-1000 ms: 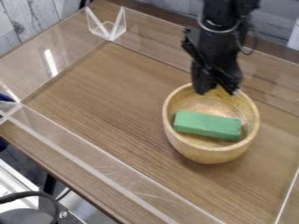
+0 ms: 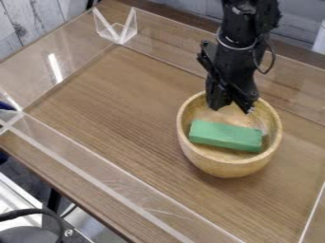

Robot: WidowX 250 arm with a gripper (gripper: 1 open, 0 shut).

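A wooden bowl (image 2: 222, 164) stands on the right half of the wooden table, with a green rectangular block (image 2: 226, 135) lying inside it. The black robot gripper (image 2: 218, 98) hangs from the top of the view over the back rim of the bowl, its fingers pointing down, above and behind the block. The fingers look close together, with nothing visible between them.
The wooden table (image 2: 102, 114) is clear to the left of the bowl and in front. Clear tape or plastic pieces show at the back left and along the left edge. Dark cables lie at the lower left corner.
The gripper over the back of the bowl now sits a little lower than about a second ago. The bowl and block look unchanged.
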